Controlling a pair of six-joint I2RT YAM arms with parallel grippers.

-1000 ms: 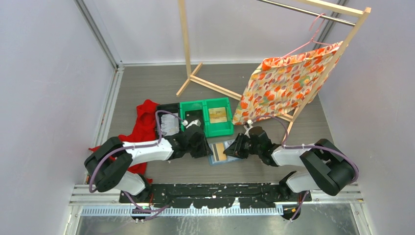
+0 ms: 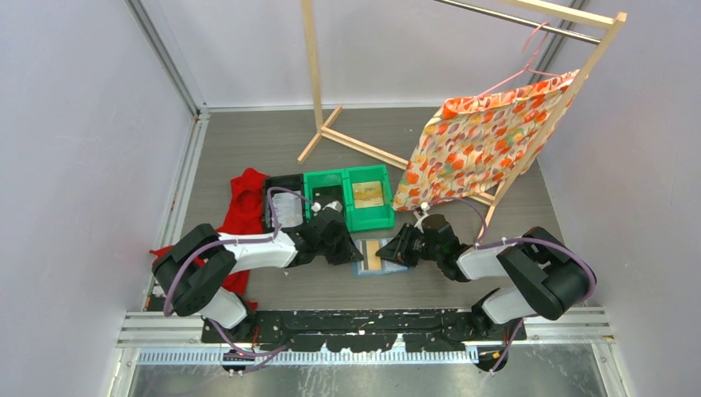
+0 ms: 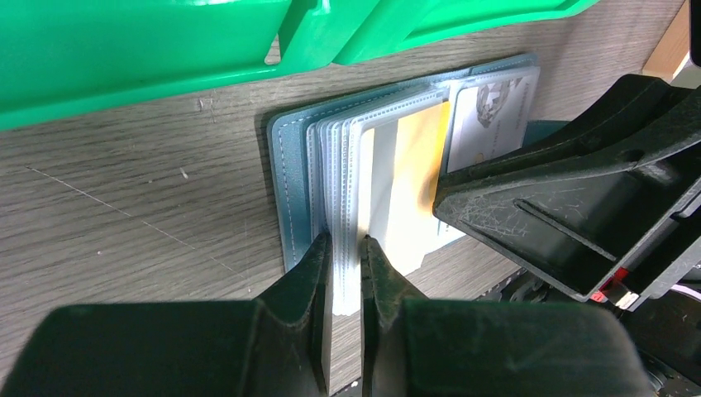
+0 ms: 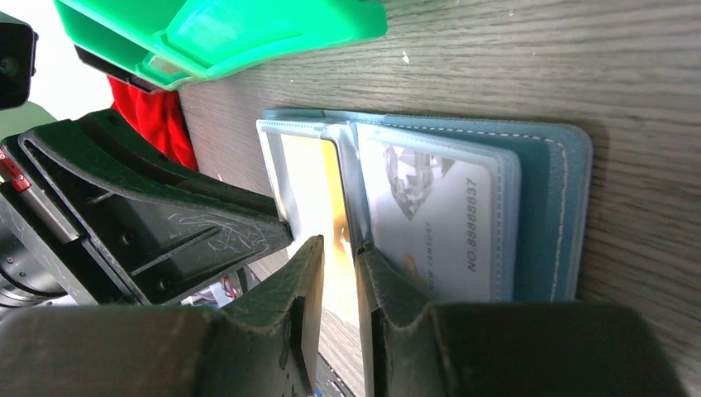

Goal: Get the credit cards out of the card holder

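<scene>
The blue card holder [image 2: 369,270] lies open on the table, its clear sleeves [image 3: 337,178] raised in a stack at the left. A yellow-edged card [image 3: 420,157] shows in the top sleeve, and a white printed card [image 4: 417,215] lies in the sleeve to the right. My left gripper has its fingers a narrow gap apart over the sleeves' left edge, sleeve plastic between them. My right gripper is at the yellow-edged card's right side, its fingers slightly apart with the card's edge between. Whether either one grips firmly cannot be seen.
A green tray [image 2: 372,225] stands just behind the holder, with a black box [image 2: 271,222] to its left. Red cloth [image 2: 240,217] lies at the far left. An orange-patterned cloth [image 2: 488,136] hangs from a wooden rack [image 2: 364,149]. Bare table lies in front.
The card holder has turned slightly and now sits straighter. My left arm has shifted slightly right, and my right arm's elbow has moved a little. Both grippers stay close to the holder.
</scene>
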